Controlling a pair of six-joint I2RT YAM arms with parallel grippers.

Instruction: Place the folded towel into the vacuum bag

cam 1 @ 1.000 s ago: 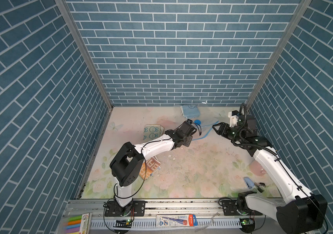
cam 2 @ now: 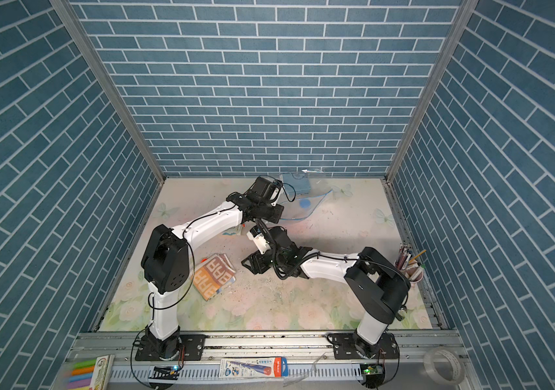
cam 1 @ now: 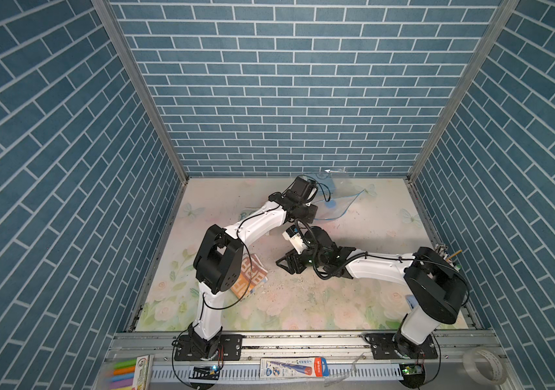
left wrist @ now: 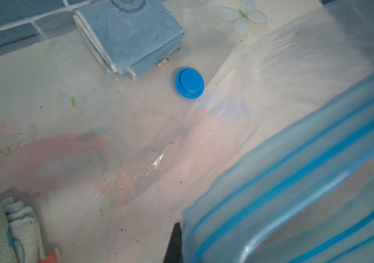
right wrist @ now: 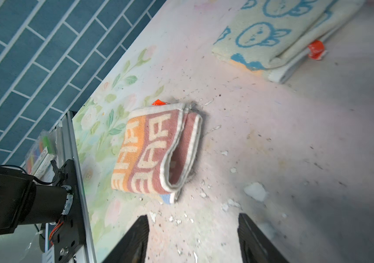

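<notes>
The clear vacuum bag point(left wrist: 292, 184) with blue seal strips is held up by my left gripper point(cam 1: 310, 214), shut on its edge at the back centre. My right gripper stands part open and empty over the middle, pointing toward an orange-and-brown folded towel point(right wrist: 147, 149) at the front left. A cream towel with blue animals point(right wrist: 261, 39) lies behind that. A folded blue towel point(left wrist: 130, 35) lies at the back, seen through or beside the bag, with a blue valve cap point(left wrist: 189, 82) near it.
A cup of pens point(cam 2: 414, 273) stands at the right edge. The tiled walls enclose the table on three sides. The front centre of the table is clear.
My right arm has swung from the right toward the centre and left, lower. My left gripper has moved back, lifting the bag's blue-striped edge.
</notes>
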